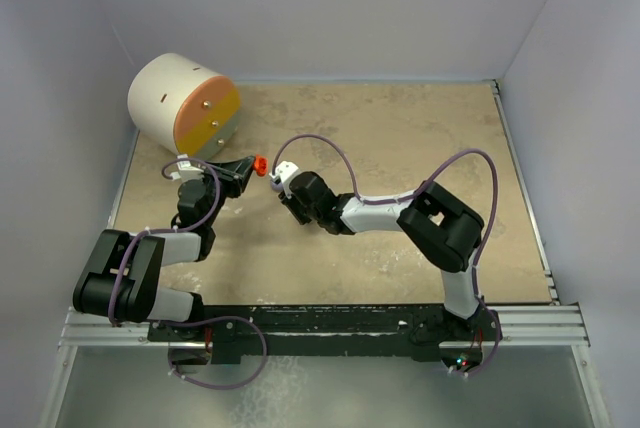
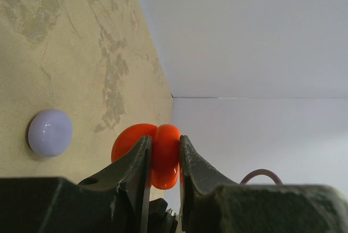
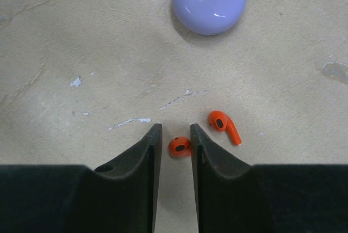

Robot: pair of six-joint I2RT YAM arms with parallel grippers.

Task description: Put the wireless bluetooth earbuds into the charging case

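A glossy orange-red charging case (image 2: 164, 157), seemingly with its lid raised, is pinched above the table by my left gripper. From the top the case (image 1: 260, 165) is a small red spot at that gripper's tip. My right gripper points down at the table, its fingers part open. One orange-red earbud (image 3: 179, 146) shows between its fingers, close to the right one; whether they touch it I cannot tell. The other earbud (image 3: 225, 127) lies on the table just right of the fingers, its stem toward the lower right.
A lavender rounded object rests on the table beyond the earbuds; the left wrist view shows this lavender object (image 2: 50, 133) too. A large striped cylinder (image 1: 185, 106) stands at the back left. The table's right side (image 1: 450, 138) is bare.
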